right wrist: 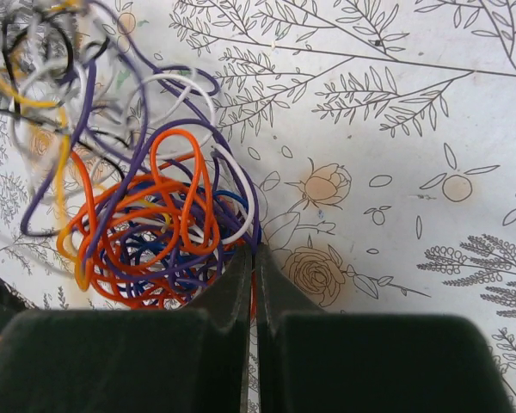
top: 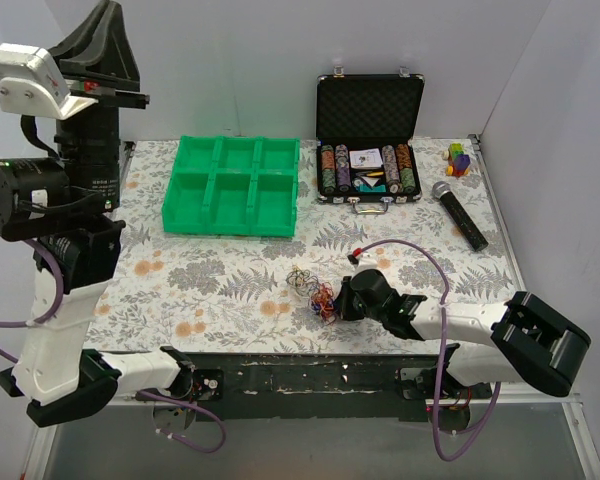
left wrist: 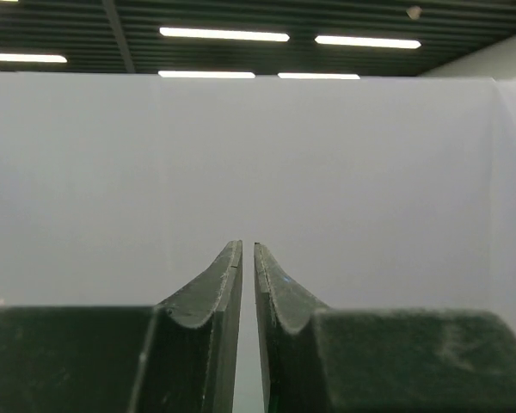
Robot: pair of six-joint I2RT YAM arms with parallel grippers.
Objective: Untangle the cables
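A tangled bundle of cables (top: 321, 300) in orange, purple, white, yellow and black lies on the patterned cloth, filling the left of the right wrist view (right wrist: 159, 215). My right gripper (top: 348, 303) is shut on its right edge, where strands run between the fingertips. My left gripper is raised high at the upper left of the top view, pointing up; its fingers are shut, with nothing visible between them.
A green compartment tray (top: 230, 225) sits at the back left, an open case of chips (top: 370, 110) at the back centre, a microphone (top: 463, 220) and toy blocks (top: 456, 163) at the right. The cloth's middle is clear except for the cable bundle and my right gripper.
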